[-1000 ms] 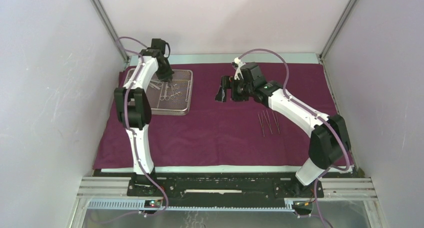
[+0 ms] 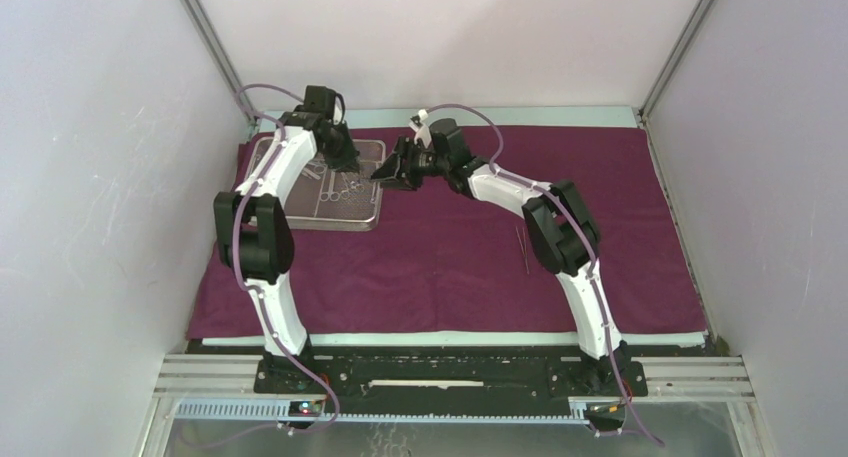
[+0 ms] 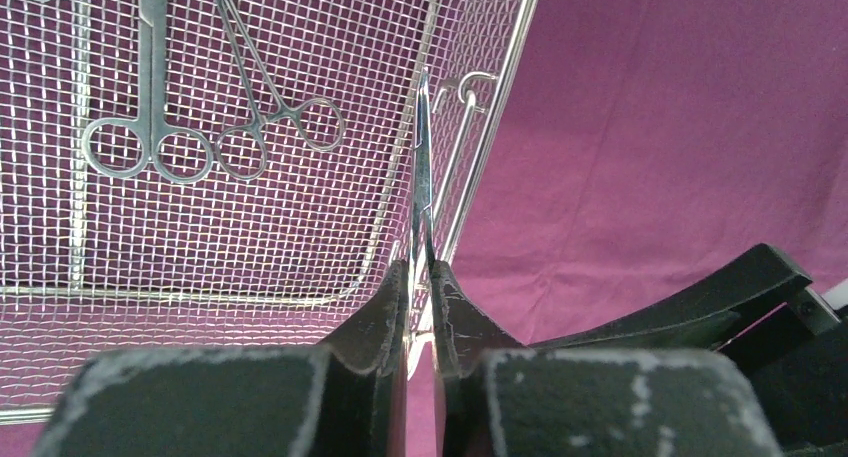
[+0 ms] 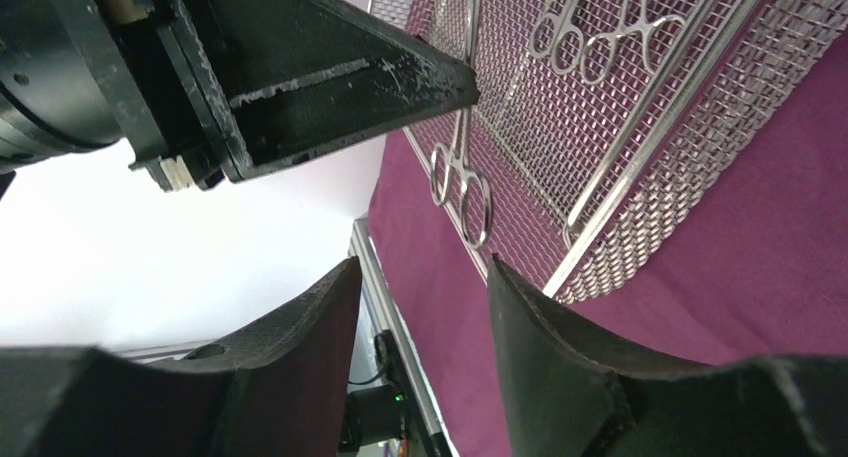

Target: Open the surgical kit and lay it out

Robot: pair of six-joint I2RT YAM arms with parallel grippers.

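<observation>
A slim ring-handled instrument (image 3: 422,167) rises between the nearly closed fingertips of my left gripper, which is shut on it over the right side of the mesh tray (image 2: 335,224). In the right wrist view, the instrument's finger rings (image 4: 462,192) hang below the left gripper's finger (image 4: 400,92). My right gripper is open, with its fingers apart and those rings in line with the gap but farther off. Still in the tray lie scissors (image 3: 152,72) and a smaller ring-handled clamp (image 3: 262,122).
Thin metal tools (image 2: 523,249) lie on the maroon cloth (image 2: 440,287) at right, partly hidden by the right arm. Both grippers are close together near the tray's right rim (image 3: 490,147). The middle and front of the cloth are clear.
My right gripper has moved left to the tray's edge beside the left gripper. The left gripper has shifted slightly right and toward the front.
</observation>
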